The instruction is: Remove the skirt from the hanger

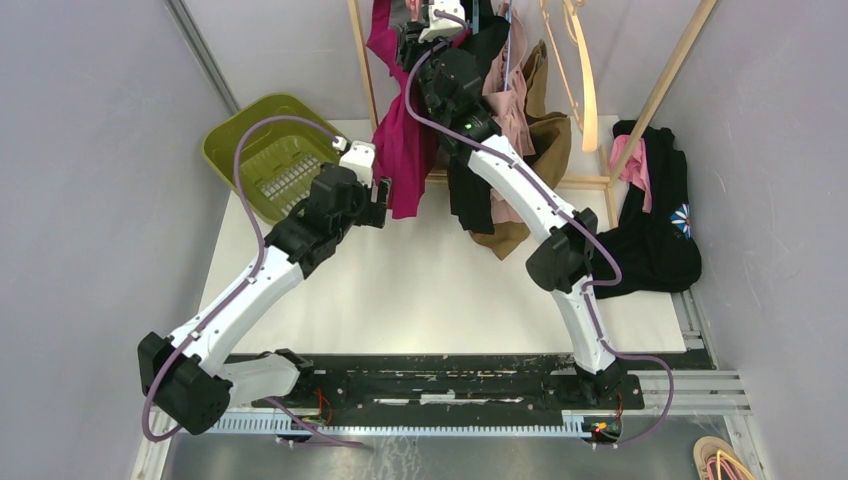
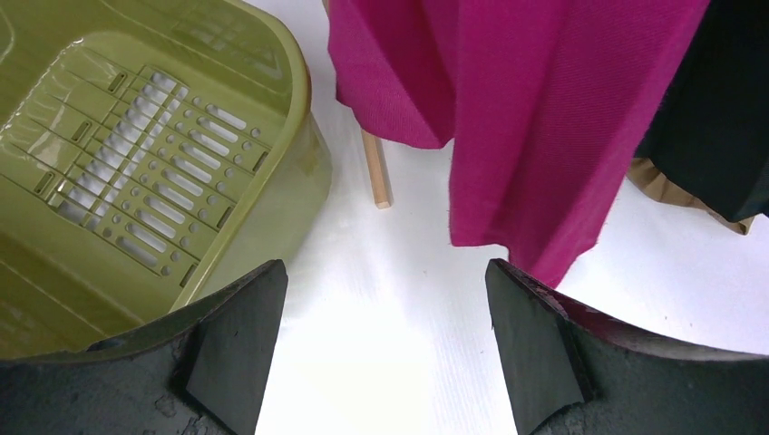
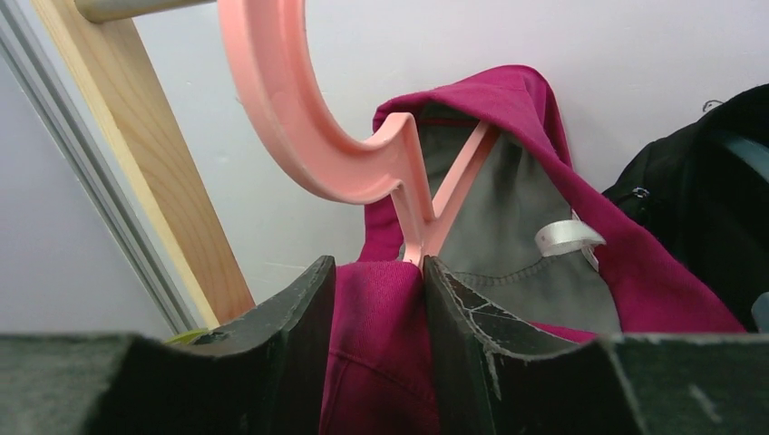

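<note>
A magenta skirt (image 1: 405,160) with a grey inside hangs on a pink plastic hanger from the rack; its lower folds (image 2: 544,136) fill the upper right of the left wrist view. My right gripper is high at the rack, with magenta fabric between its fingers beside the hanger's stem; whether it grips firmly is not clear. My left gripper stands open near the skirt's lower end, nothing between its fingers.
A green basket (image 1: 220,150) sits at the left. Black, pink and brown garments (image 1: 540,150) hang right of the skirt on the wooden rack (image 1: 670,55). A black pile (image 1: 650,260) lies at the right. The front table (image 1: 430,300) is clear.
</note>
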